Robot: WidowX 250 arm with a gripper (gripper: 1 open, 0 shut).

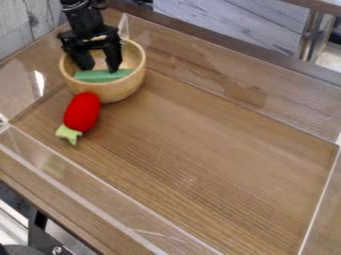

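Note:
My black gripper (94,48) reaches down into a tan round bowl (134,70) at the upper left, its fingers open over a flat green item (107,76) lying in the bowl. A red strawberry-like or vegetable object (82,112) with a pale green end lies just in front of the bowl, touching it.
The wooden table (213,159) is clear across the middle and right. A wall stands at the left behind the bowl, and a pale ledge (293,12) is at the upper right.

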